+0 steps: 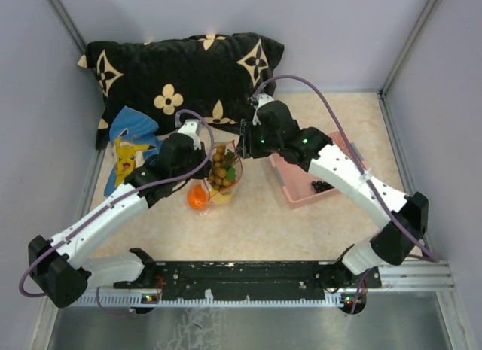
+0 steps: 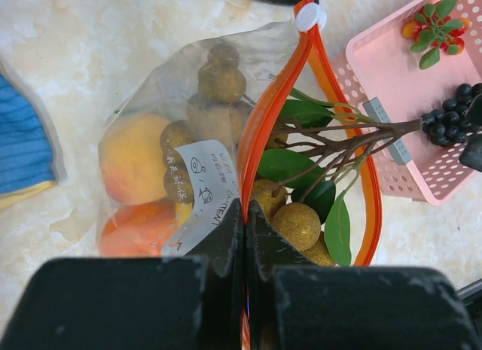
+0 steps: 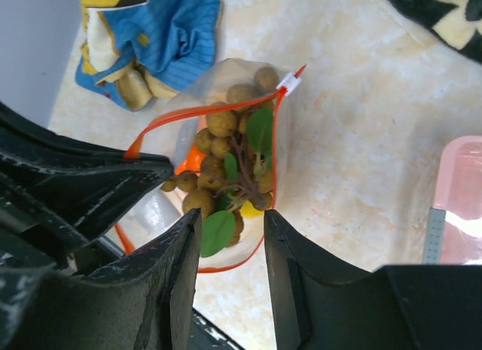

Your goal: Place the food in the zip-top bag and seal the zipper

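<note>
The clear zip bag (image 2: 188, 139) with an orange zipper (image 3: 188, 114) stands mid-table, full of brown round fruit (image 2: 296, 226), a leafy branch (image 2: 361, 136), a peach (image 2: 134, 158) and an orange fruit (image 1: 198, 198). My left gripper is shut on the bag's orange rim at its near side. My right gripper hangs to the right, above the bag, part open, with the bag's orange rim, fruit and leaves visible between its fingers.
A pink basket (image 1: 301, 192) with grapes (image 2: 452, 117) sits to the right. A black cushion (image 1: 173, 71) lies at the back, a blue Pikachu cloth (image 1: 128, 132) at left. The front of the table is clear.
</note>
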